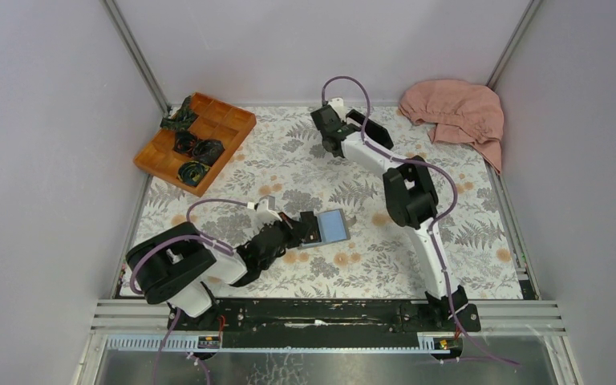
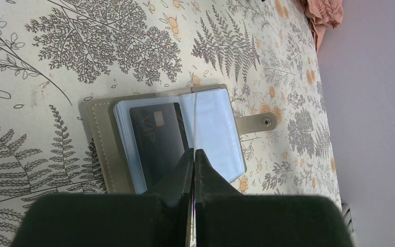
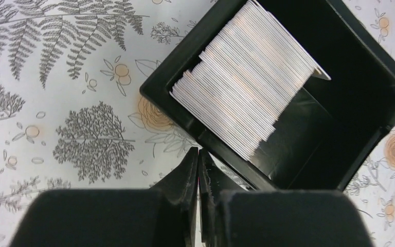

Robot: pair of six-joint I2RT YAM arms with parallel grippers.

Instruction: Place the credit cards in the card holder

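The card holder [image 2: 103,146] lies spread on the table, with a black card [image 2: 154,139] on its left side and a pale blue page [image 2: 213,128] on its right. Over it, my left gripper is shut on a thin sheet seen edge-on, apparently a holder page. At the back, my right gripper meets the near rim of a black box [image 3: 308,134] packed with a stack of cards [image 3: 247,72], all on edge. Its fingers are close together; whether the box wall is between them cannot be made out.
An orange divided tray [image 1: 228,124] with dark coiled items stands at the back left. A crumpled pink cloth [image 1: 457,116] occupies the back right corner. Bare patterned tablecloth [image 1: 481,216] spreads along the right side.
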